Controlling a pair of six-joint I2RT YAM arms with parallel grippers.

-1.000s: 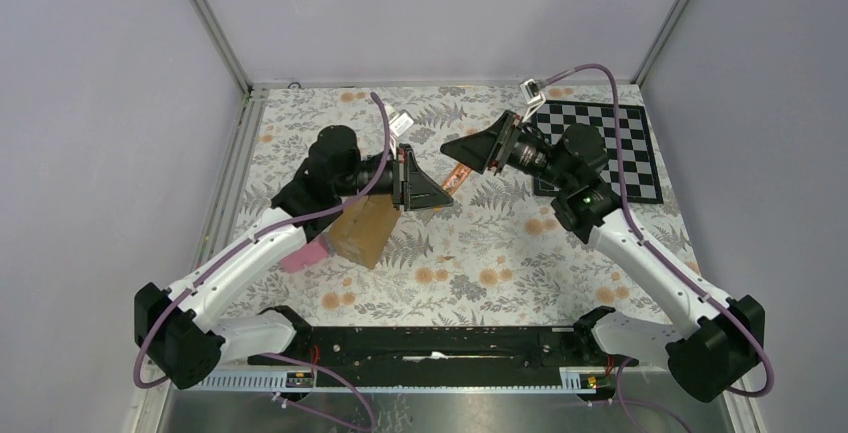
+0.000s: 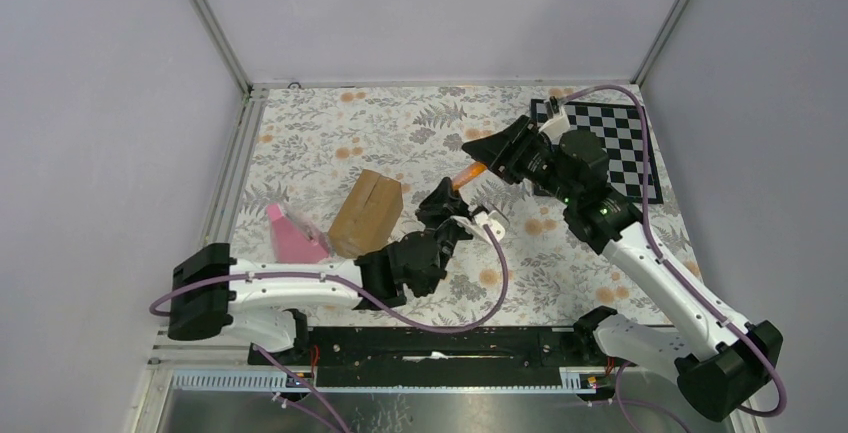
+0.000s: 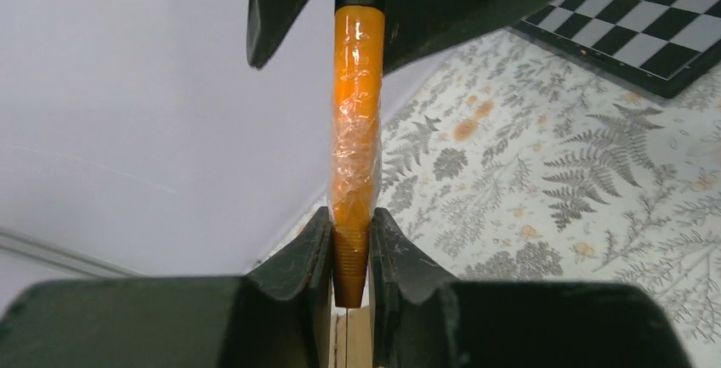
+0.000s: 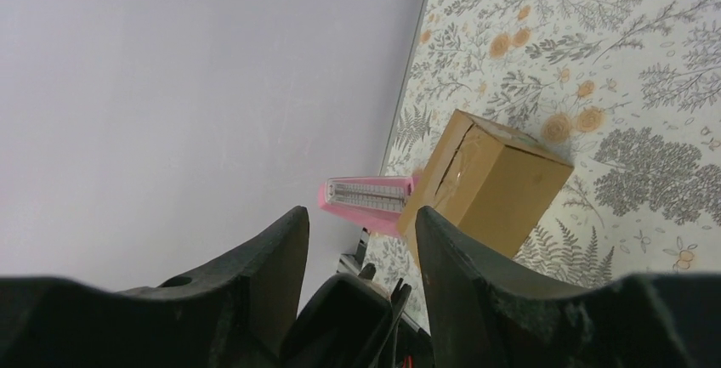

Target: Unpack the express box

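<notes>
My left gripper is shut on the lower end of a slim orange cutter [image 3: 355, 104], which stands upright in the left wrist view. Around the cutter's dark upper end are the spread fingers of my right gripper [image 2: 484, 153]. In the right wrist view that gripper's fingertips [image 4: 432, 219] stand apart; whether either touches the cutter cannot be told. A brown cardboard box [image 2: 368, 213] lies on the patterned cloth, left of both grippers. Its upper face shows a dark slit line [image 4: 453, 160] in the right wrist view.
A pink object [image 2: 296, 241] sits beside the box on its left, near the left wall. At the back right lies a black-and-white checkered board [image 2: 615, 143]. The floral cloth [image 2: 530, 263] is bare in front of the right arm.
The left arm has swung its wrist round and its elbow lower, with its gripper staying near the middle. The right gripper has shifted slightly right. The cutter remains between the two grippers.
</notes>
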